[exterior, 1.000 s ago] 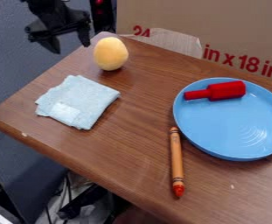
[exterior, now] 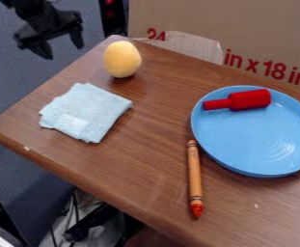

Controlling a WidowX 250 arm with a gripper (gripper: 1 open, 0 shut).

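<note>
My black gripper (exterior: 60,44) hangs at the top left, over the floor beyond the table's edge, its fingers apart and open with nothing visible between them. On the wooden table lie a folded light-blue cloth (exterior: 85,112) at the left, a yellow egg-shaped object (exterior: 122,59) at the back, an orange crayon-like stick (exterior: 195,178) with a red tip, and a blue plate (exterior: 253,145) on the right holding a red cylindrical object with a handle (exterior: 248,99).
A cardboard box (exterior: 236,34) stands along the back, with a clear plastic item beside the yellow object. The table's middle and front left (exterior: 126,169) are bare.
The gripper has shifted slightly left compared with a second ago. The objects on the table have not moved.
</note>
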